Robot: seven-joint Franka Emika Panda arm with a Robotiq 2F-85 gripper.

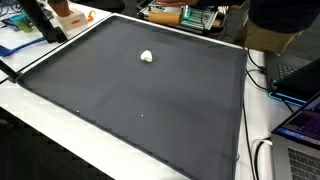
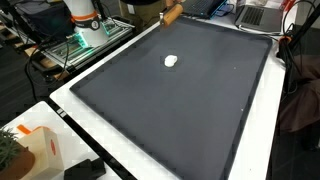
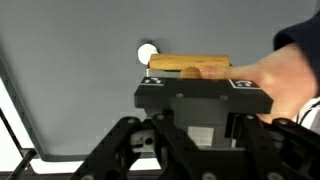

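Note:
My gripper shows in the wrist view with its two black fingers wide apart, shut on a wide dark object (image 3: 203,88). What that object is cannot be made out. Part of it is a wooden bar (image 3: 176,62), up off the mat, with a person's hand (image 3: 262,78) reaching in from the right and its fingertips against the bar. A small white round object (image 3: 147,52) sits on the mat to the left of the bar. That white object also shows alone on the mat in both exterior views (image 1: 147,56) (image 2: 170,61). No clear sight of the fingers comes from outside.
The dark grey mat (image 1: 150,100) is mostly bare. A laptop (image 1: 300,125) and cables lie along its right side in exterior view 1. Tools and an orange box (image 1: 60,8) stand at the far left. A potted cactus (image 2: 10,150) stands near the front in exterior view 2.

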